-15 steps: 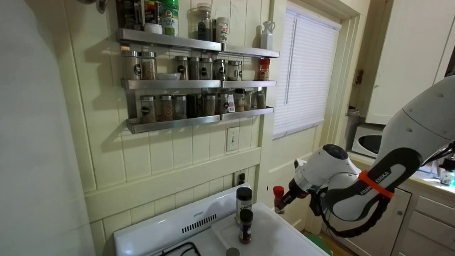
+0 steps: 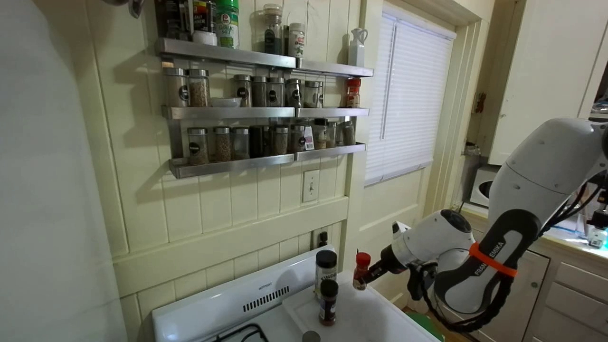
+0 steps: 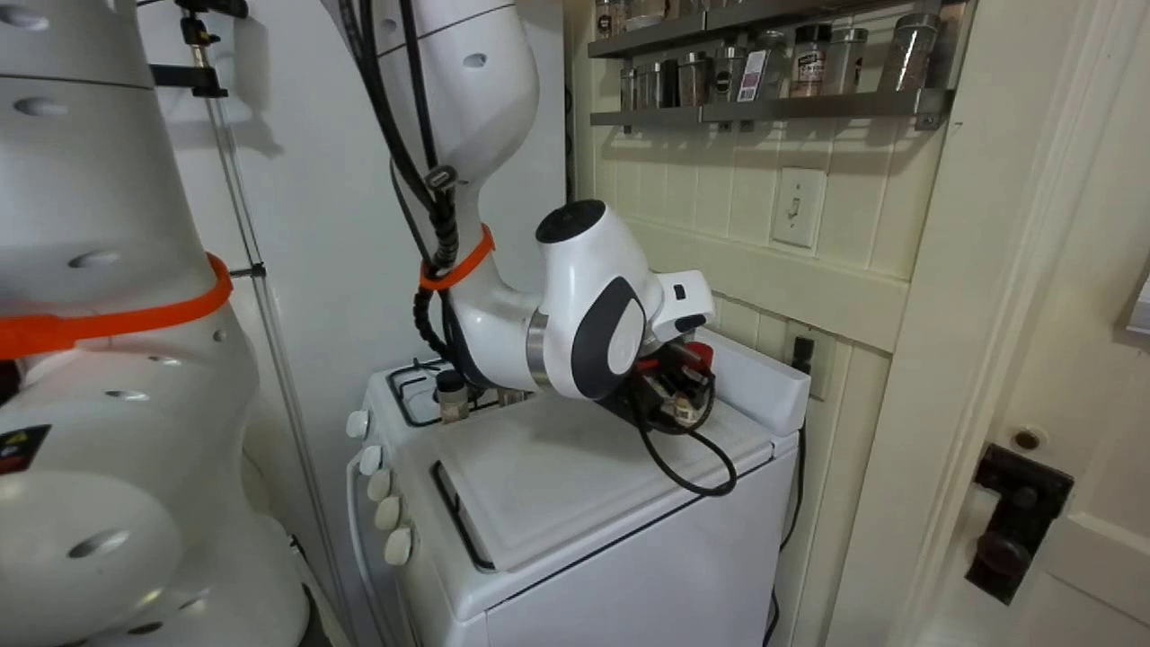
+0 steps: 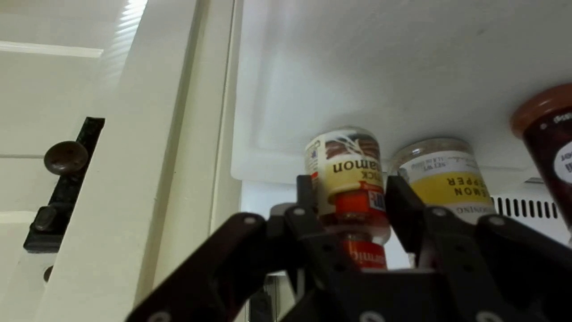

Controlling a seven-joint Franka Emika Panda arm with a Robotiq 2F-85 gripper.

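Note:
A red-capped cinnamon jar (image 4: 348, 166) is held between the fingers of my gripper, which is shut on it. In exterior view 1 the same jar (image 2: 361, 263) stands nearly upright at the back right corner of the white stove top (image 2: 373, 310), with my gripper (image 2: 367, 277) reaching it from the right. Whether its base touches the stove top I cannot tell. Exterior view 2 shows only parts of the jar (image 3: 703, 354) behind the wrist and cables.
Just left of the held jar stand a tall black-capped lemon pepper jar (image 2: 326, 273) and a smaller dark jar (image 2: 327, 305). The stove's back panel (image 2: 251, 299) rises behind them. Wall shelves (image 2: 233, 165) above carry several spice jars. The stove top's right side is otherwise bare.
The arm has moved left and slightly down in exterior view 1, bringing the held cinnamon jar closer to the two standing jars. Those two jars have not moved.

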